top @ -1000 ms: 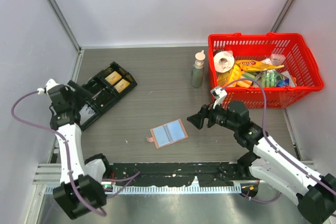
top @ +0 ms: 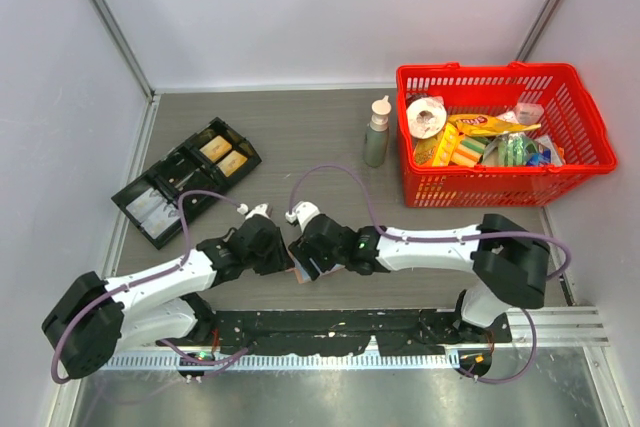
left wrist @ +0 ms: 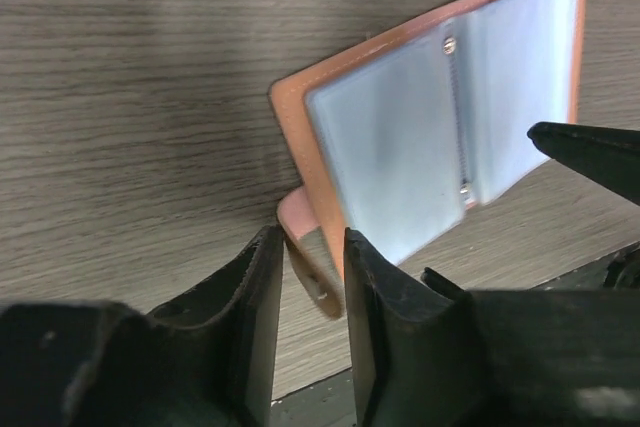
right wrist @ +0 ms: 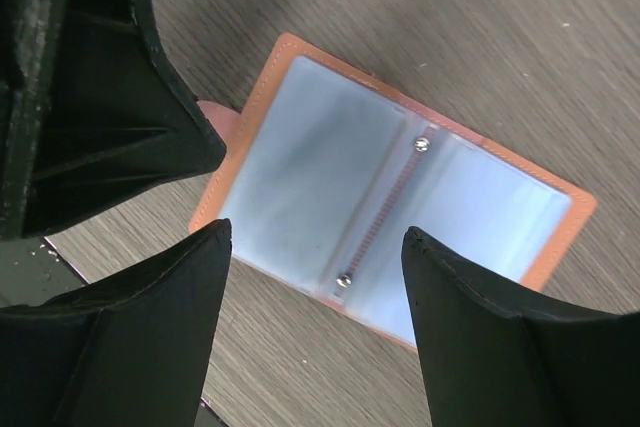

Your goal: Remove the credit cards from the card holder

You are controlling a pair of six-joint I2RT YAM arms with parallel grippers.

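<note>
The card holder lies unfolded on the table, with pale blue inner panels and a pinkish-brown border. A metal-studded spine crosses its middle. From one edge sticks out a pink tab; its brown end shows between the fingers of my left gripper, which stand narrowly apart without visibly pinching it. My right gripper hangs above the holder, its fingers wider apart and nothing held. In the top view both grippers hide most of the holder. No separate cards can be made out.
A black tray with compartments, some filled, sits at the left. A grey-green bottle stands beside the red basket of goods at the right. Both gripper tips are very close together; the table centre behind them is clear.
My left arm has swung from beside the black tray down to the holder's tab side. The right arm has come leftward over the holder, which seems to lie in the same place.
</note>
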